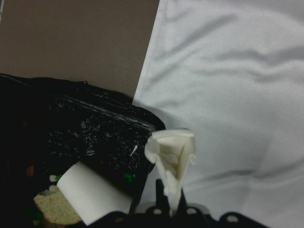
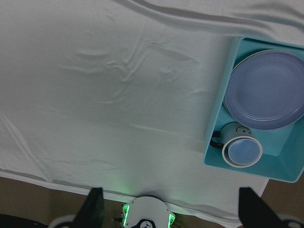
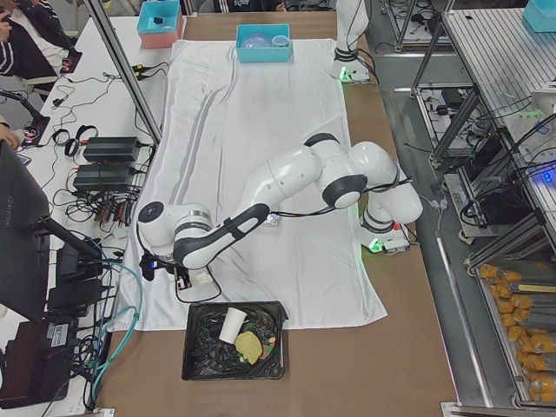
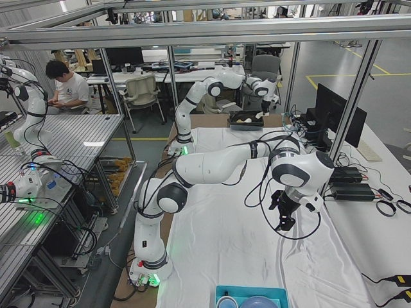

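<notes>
My left gripper (image 3: 178,276) is shut on a crumpled white paper item (image 1: 168,152), held above the cloth beside a black bin (image 3: 234,365) lined with plastic. In the bin lie a white cup (image 1: 92,190) and a slice of bread (image 1: 54,209) among small scraps. My right gripper (image 4: 286,215) hangs over the cloth at the far end; its fingers stand apart in the right wrist view, with nothing seen between them. Near it is a blue tub (image 2: 213,154) holding plates (image 2: 263,88) and a mug (image 2: 237,147).
The white cloth (image 3: 252,104) is largely clear. A shiny small object (image 3: 271,221) lies mid-cloth, mostly hidden behind the left arm. Monitors, black boxes and cables line one side; a metal rack (image 3: 495,69) stands on the other.
</notes>
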